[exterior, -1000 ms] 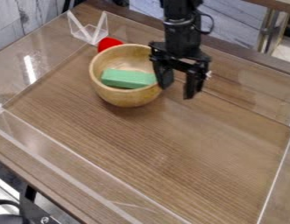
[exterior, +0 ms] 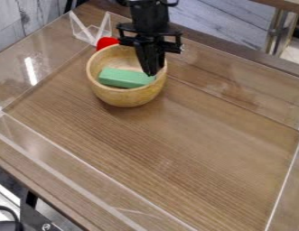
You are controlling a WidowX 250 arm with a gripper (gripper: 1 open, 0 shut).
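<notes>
My black gripper [exterior: 149, 63] hangs over the right side of a wooden bowl [exterior: 116, 97]. A pale green block [exterior: 123, 78] lies in the bowl, just left of the gripper's tip. The gripper looks shut; whether anything is between its small fingertips is hard to see.
Behind the bowl at the upper left are a red object [exterior: 106, 43] and a white wire-like item [exterior: 94, 27]. The wooden table [exterior: 188, 153] is clear to the right and in front. A shelf edge is at the top right.
My gripper has moved left from the table right of the bowl to over the bowl's right part. The bowl and green block look about the same.
</notes>
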